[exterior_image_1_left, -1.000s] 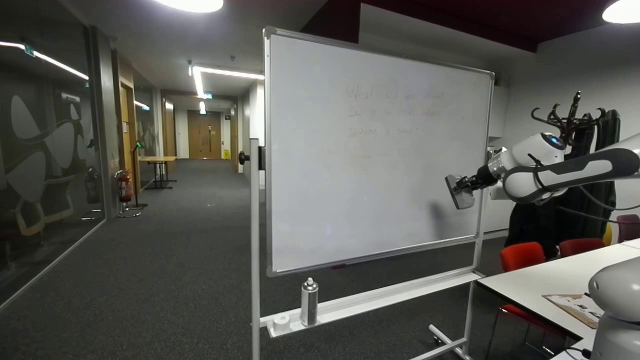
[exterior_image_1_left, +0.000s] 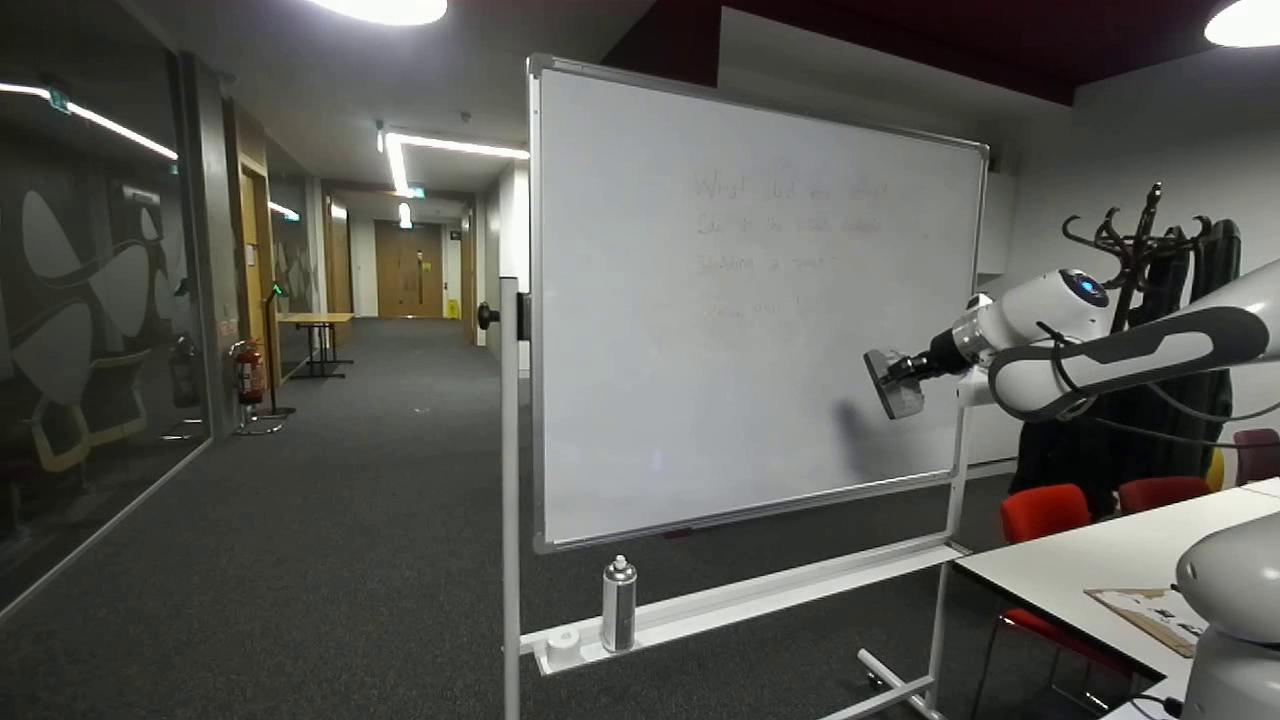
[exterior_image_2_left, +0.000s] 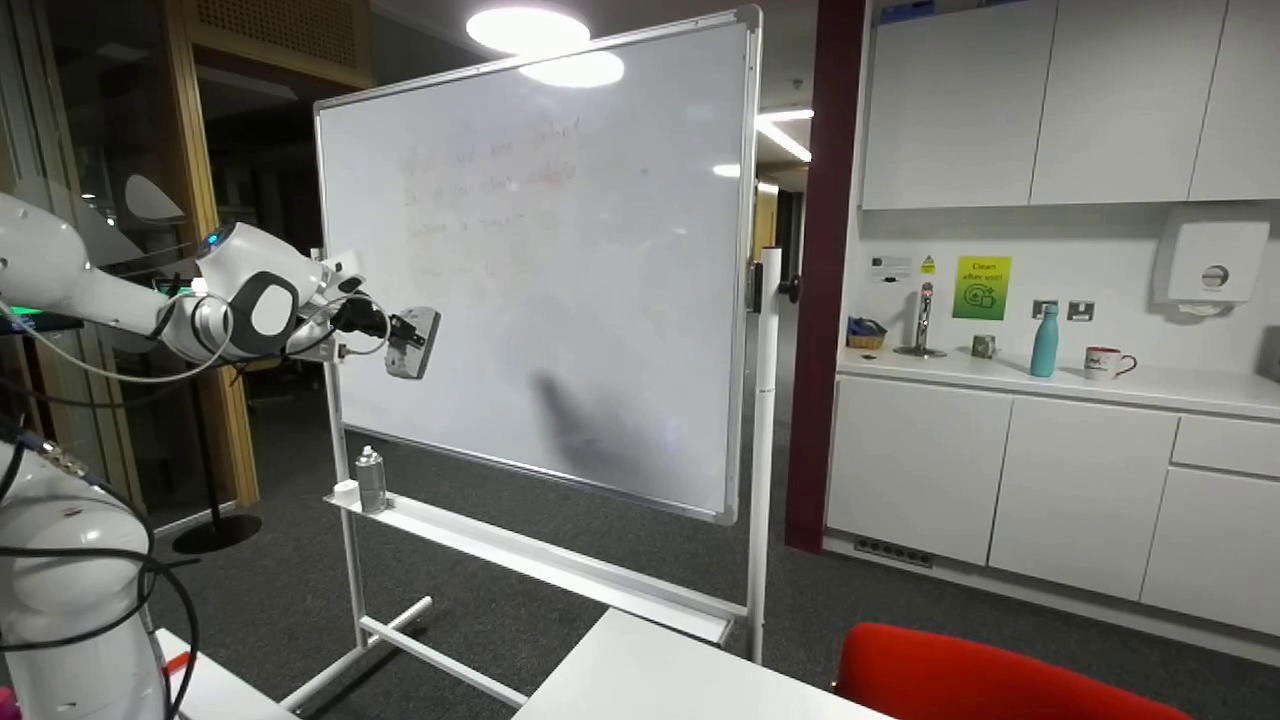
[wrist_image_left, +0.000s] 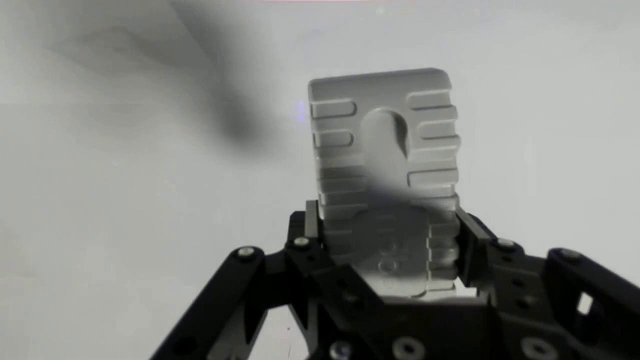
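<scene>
My gripper is shut on a grey whiteboard eraser (wrist_image_left: 384, 144), its fingers pressed to the two ridged long sides. Facing it is a large whiteboard (exterior_image_1_left: 672, 396) on a white stand. In exterior view 1 the eraser (exterior_image_1_left: 895, 386) is held in front of the board's lower right area, with its shadow cast on the surface. Exterior view 2 shows the eraser (exterior_image_2_left: 411, 344) apart from the board. Faint handwriting (exterior_image_1_left: 786, 226) in several lines remains visible on the board's upper half.
On the stand's lower shelf (exterior_image_1_left: 768, 606) are a silver spray can (exterior_image_1_left: 619, 604) and a small white roll (exterior_image_1_left: 563, 648). A white table (exterior_image_1_left: 1080, 576) with a clipboard (exterior_image_1_left: 1152, 612) and red chairs (exterior_image_1_left: 1044, 514) stands at the right. Clear space lies in front of the board.
In exterior view 1 the arm has moved a little to the left, carrying the eraser with it. Its shadow on the board has shifted left as well. The handwriting looks unchanged.
</scene>
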